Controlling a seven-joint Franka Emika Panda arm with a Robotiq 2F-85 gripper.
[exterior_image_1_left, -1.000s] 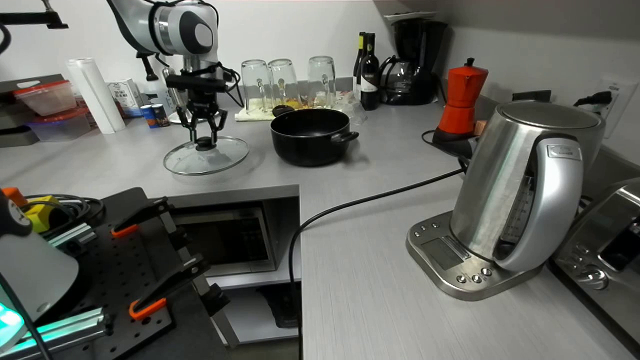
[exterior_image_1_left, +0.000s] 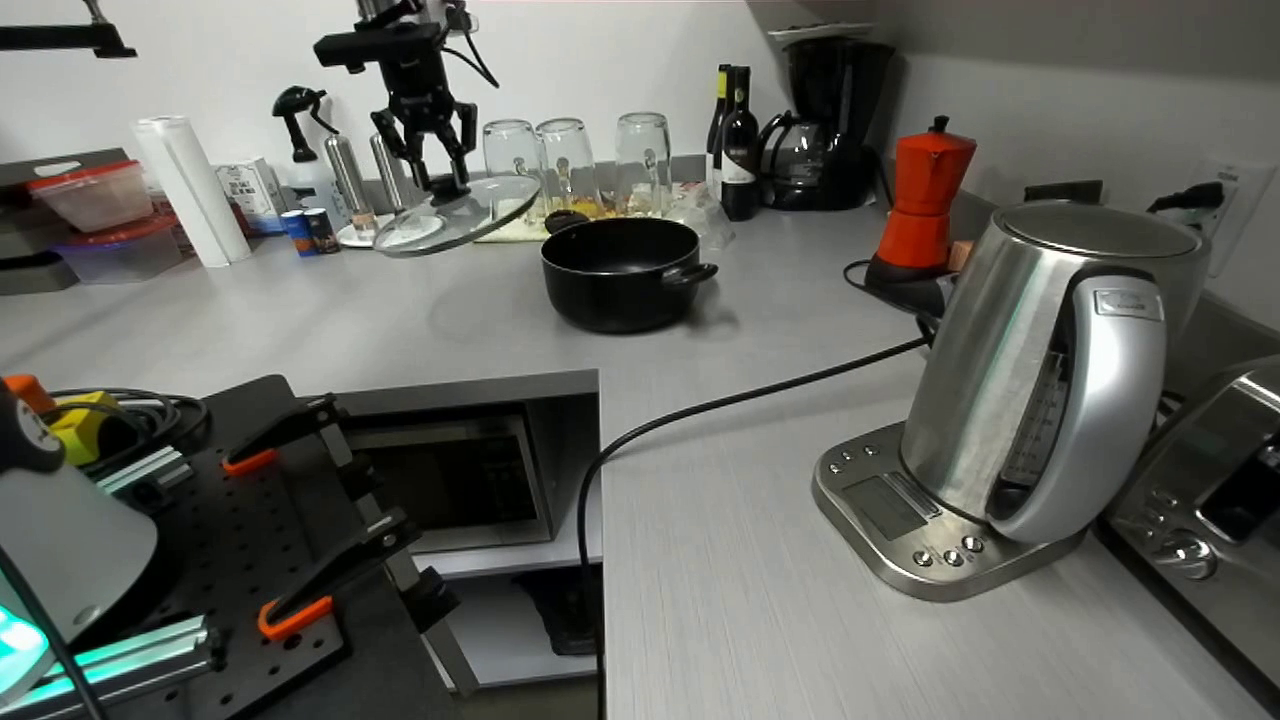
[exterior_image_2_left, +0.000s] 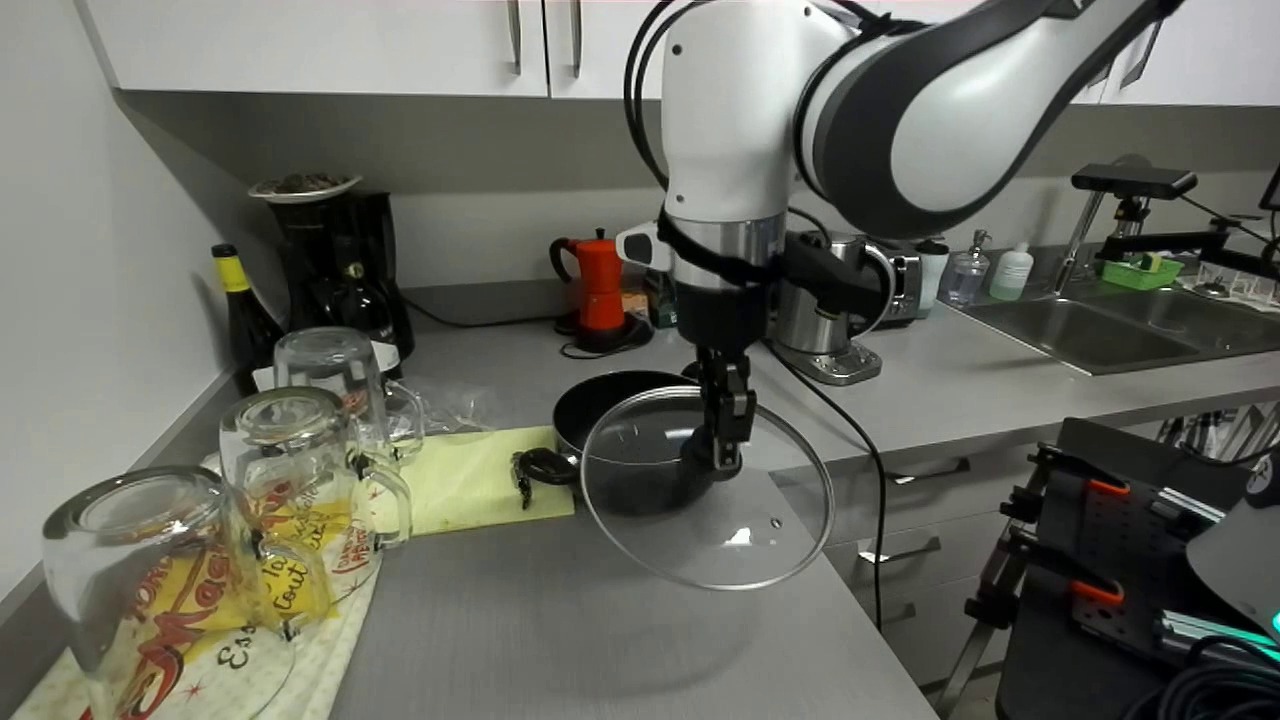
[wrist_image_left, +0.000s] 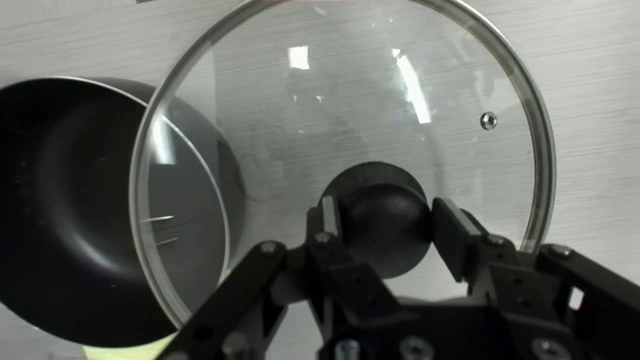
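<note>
A round glass lid (exterior_image_1_left: 498, 206) with a metal rim hangs tilted above the counter, my gripper (exterior_image_1_left: 440, 168) shut on its black knob (wrist_image_left: 387, 225). In the wrist view the knob sits between both fingers, and the lid's left part (wrist_image_left: 180, 240) overlaps the black pot (wrist_image_left: 66, 198) as seen from above. The open pot (exterior_image_1_left: 624, 282) stands upright on the counter, just right of the lid in exterior view 1. Through the clear glass (exterior_image_2_left: 768, 528), exterior view 2 shows the counter and part of the pot.
Upside-down glass mugs (exterior_image_2_left: 294, 480) stand on a cloth behind the pot, with wine bottles (exterior_image_1_left: 738, 150) beside them. A steel kettle (exterior_image_1_left: 960, 360) and an orange moka pot (exterior_image_1_left: 927, 198) are farther right. Counter space in front of the mugs (exterior_image_2_left: 480, 636) is free.
The lid has risen off the counter with my gripper and moved a little right, toward the pot. It was level before and is tilted now. The pot has not moved.
</note>
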